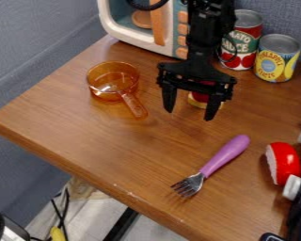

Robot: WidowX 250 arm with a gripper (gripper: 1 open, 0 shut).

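My black gripper (191, 99) hangs in the upper middle of the view, fingers pointing down and spread apart, in front of the toy microwave. A small red and yellow item (199, 99) is partly visible behind and between its fingers; I cannot tell whether it touches them.
An orange pan (113, 79) is at left, a purple-handled fork (213, 165) in front. Two cans (277, 62) stand at back right, the microwave (140, 28) at back. A red and white object (282, 162) and bottles line the right edge. The left front of the table is clear.
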